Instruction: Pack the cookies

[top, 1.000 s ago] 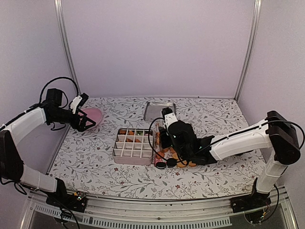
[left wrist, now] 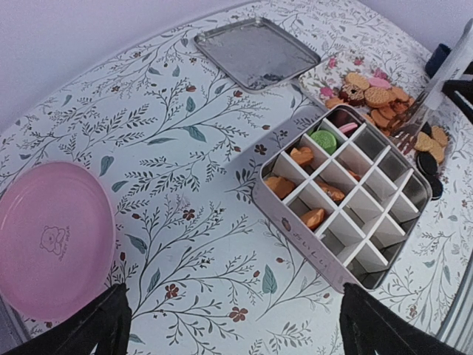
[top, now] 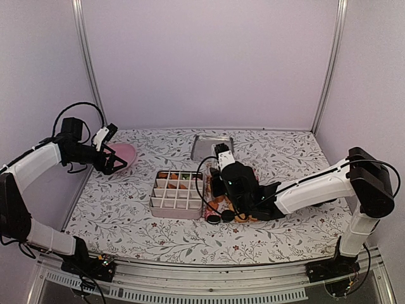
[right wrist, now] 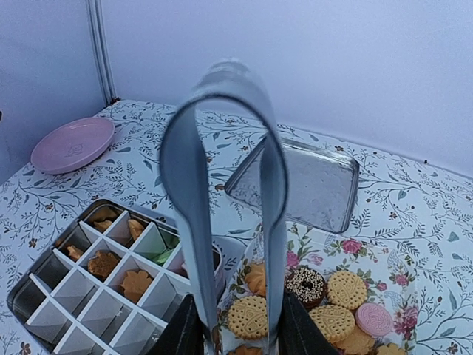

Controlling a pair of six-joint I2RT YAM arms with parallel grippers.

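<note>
The divided box [top: 176,209] stands mid-table, several compartments holding cookies, others empty. Right of it, cookies lie on a floral sheet [right wrist: 399,274], among them a round biscuit [right wrist: 345,289], a sprinkled chocolate ring [right wrist: 305,287] and a pink biscuit [right wrist: 374,319]. My right gripper hangs low over these cookies beside the box, holding a pair of open tongs, their arms either side of a biscuit below. My left gripper [top: 112,163] is raised at the far left, open and empty.
A pink plate [left wrist: 53,233] lies at the left, under my left gripper. A metal tray [right wrist: 307,185] lies at the back. The table front is clear. A dark cup [left wrist: 437,59] stands at the right.
My right gripper and arm have shifted slightly around the same spot over the cookies. The left arm has not moved.
</note>
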